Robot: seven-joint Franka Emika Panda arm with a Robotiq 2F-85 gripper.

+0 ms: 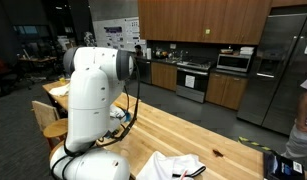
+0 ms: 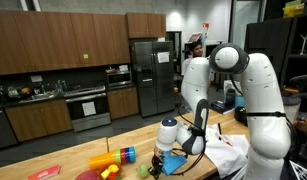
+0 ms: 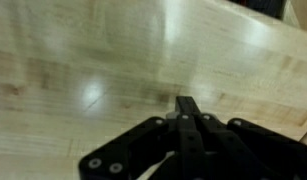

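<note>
In the wrist view my gripper is shut, with nothing visible between its fingers. Pale, bare wooden table fills most of that view below it. Seen from exterior view 2, the hand is low over the near part of the table, close to a pale green rounded thing; whether they touch, I cannot tell. A multicoloured cylinder lies on its side left of the hand, with red items nearer the bottom edge. In exterior view 1 the arm largely hides the hand.
White cloth lies close to the arm's base, with a small slim item on it. A small brown piece sits alone on the table. Black items stand at the right edge. Mid-table is mostly clear.
</note>
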